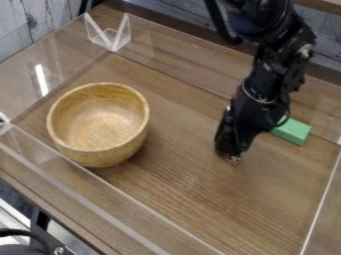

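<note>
The black robot arm reaches down from the top right to the wooden table, where its gripper is low over the surface, right of centre. How far apart the fingers stand, and whether anything is between them, is hard to tell. A green block lies just right of the gripper, partly behind it.
A large wooden bowl stands at the left. A clear plastic holder is at the back left. The front and middle of the table are clear.
</note>
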